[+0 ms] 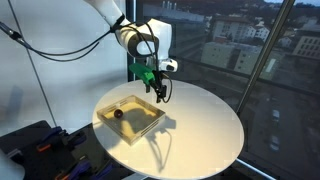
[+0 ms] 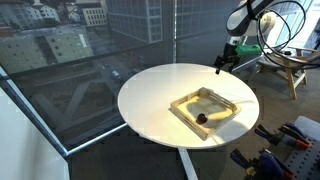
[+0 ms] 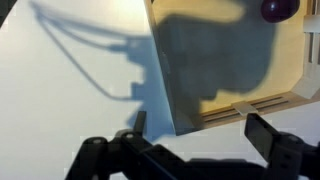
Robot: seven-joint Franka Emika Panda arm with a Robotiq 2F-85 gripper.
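My gripper is open, its two dark fingertips wide apart with nothing between them. In the wrist view it hangs over a corner of a shallow tan tray (image 3: 168,85), partly above the bare white table. A small dark round object (image 3: 280,8) lies inside the tray, at the top right of that view and away from the fingers. Exterior view 1 has the same dark object (image 1: 118,113) in the left part of the tray, while the gripper (image 1: 158,96) is above the far right side. From exterior view 2, the object (image 2: 202,118) rests near the tray's near end.
The white oval table (image 1: 205,125) is bare to the right of the tray. A chair (image 2: 290,68) stands behind the arm. Dark equipment (image 1: 65,150) sits by the table's near left edge. Large windows (image 1: 280,70) border the far side.
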